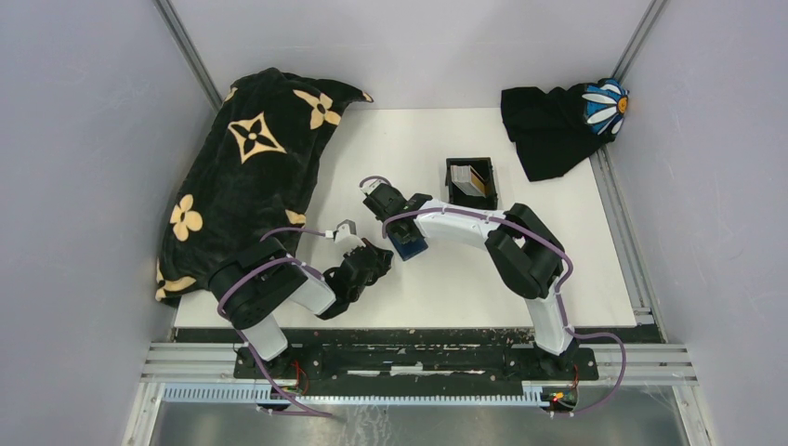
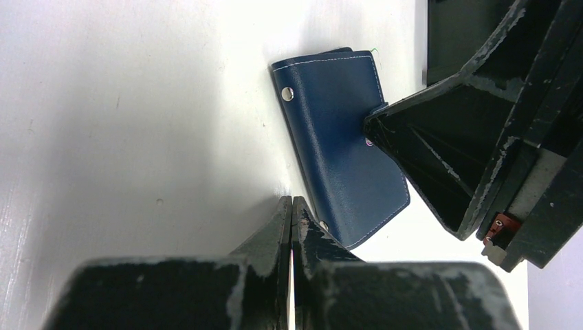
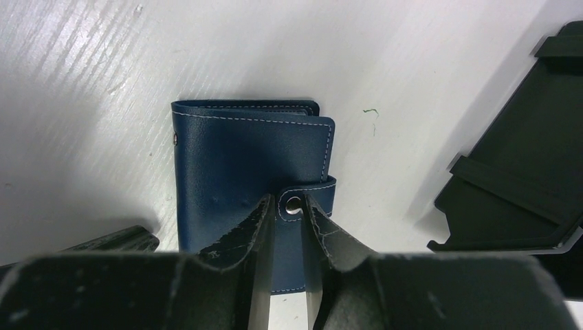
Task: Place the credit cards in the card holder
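Observation:
The dark blue card holder [image 1: 410,248] lies folded on the white table, its strap and metal snap [image 3: 293,205] visible in the right wrist view. Over that strap, my right gripper is slightly open, with a fingertip on either side of the snap. Close to the holder's lower edge is my left gripper; its fingertips are together and nothing shows between them. Whether they touch the holder cannot be told. Up at the back right, a black box [image 1: 491,195] contains a stack of light and tan cards [image 1: 467,180].
A black patterned cushion [image 1: 251,177] covers the table's left side. At the far right corner lies a black cloth [image 1: 550,139] with a flower print. Bare tabletop shows in front of the box and to the right of it.

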